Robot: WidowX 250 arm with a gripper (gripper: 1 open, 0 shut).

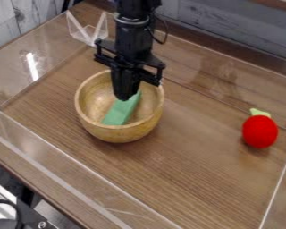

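Observation:
My black gripper [126,82] hangs over a light wooden bowl [104,130], its tip low over the back of the bowl. I see nothing held at its shut tip, though the fingers are dark and small. A green object [119,111] lies inside the bowl, just below the gripper, its upper end close to the fingers; I cannot tell whether they touch.
A red tomato-like object [260,132] with a pale green item behind it lies on the right of the wooden table [193,179]. The table's middle right and front are clear. A clear plastic piece stands at the back left, and a black cable is at the lower left.

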